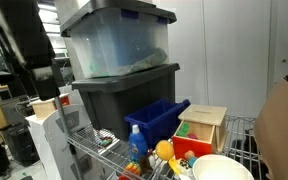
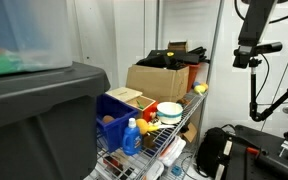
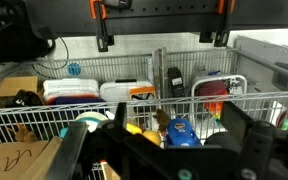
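My gripper is open in the wrist view, its two fingers (image 3: 102, 40) wide apart at the bottom with nothing between them. It hangs above a wire rack (image 3: 74, 68) of mixed items. In exterior view 1 a blue bottle (image 1: 137, 143) stands upright on the rack, well away from the dark arm at left. Beside it are an orange ball (image 1: 165, 150) and a white bowl (image 1: 221, 168). Behind these sit a blue bin (image 1: 159, 125) and a wooden box (image 1: 200, 125). Exterior view 2 has the arm at the right edge, its fingertips hard to make out.
A black tote (image 1: 131, 100) with a clear tote (image 1: 124, 45) stacked on it rises behind the rack. Cardboard (image 1: 286, 125) stands at the right in exterior view 1. Wire edges of the rack stand up in the wrist view.
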